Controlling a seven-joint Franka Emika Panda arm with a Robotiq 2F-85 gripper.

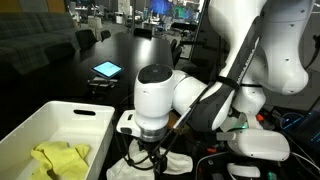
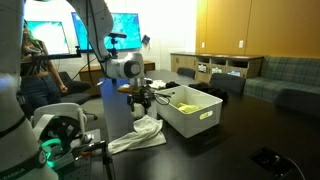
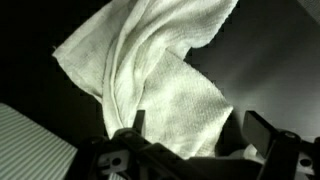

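Observation:
A crumpled white cloth [image 3: 165, 85] lies on the dark table, filling much of the wrist view. Exterior view 2 shows the same cloth [image 2: 138, 135] in front of the white box. My gripper is open above the cloth, its two fingers wide apart and nothing held between them. From exterior view 1, the gripper is low over the cloth [image 1: 178, 164], partly hiding it; whether the fingertips touch it I cannot tell. The white box [image 1: 82, 108] holds a yellow cloth [image 1: 62, 160].
The box [image 2: 198, 122] stands close beside the white cloth. A tablet with a lit blue screen [image 1: 107, 69] rests farther back on the table. In exterior view 2, the table [image 2: 235, 150] right of the box is largely clear.

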